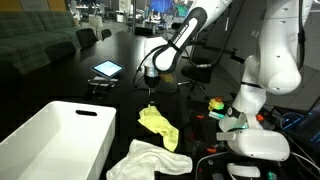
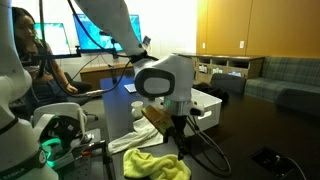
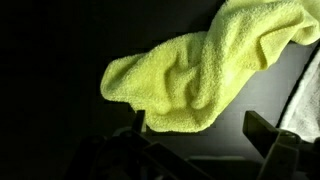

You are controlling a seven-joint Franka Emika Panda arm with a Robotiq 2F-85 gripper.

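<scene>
A yellow cloth (image 1: pixel 158 126) lies crumpled on the dark table, and a white cloth (image 1: pixel 150 161) lies in folds in front of it. My gripper (image 1: pixel 151 96) hangs above the far end of the yellow cloth, pointing down. In the wrist view the yellow cloth (image 3: pixel 195 80) stretches beyond the gripper, whose fingers stand wide apart with its near edge between them. Nothing is held: the fingers are open. Part of the white cloth (image 3: pixel 306 100) shows at the right edge there. In exterior view 2 the yellow cloth (image 2: pixel 150 166) is below the gripper (image 2: pixel 183 148).
A large white box (image 1: pixel 62 140) stands left of the cloths. Behind it lie a tablet (image 1: pixel 107 69) and a dark cable (image 1: pixel 85 112). Small coloured items (image 1: pixel 216 105) sit near the arm's base. The table's far middle has free room.
</scene>
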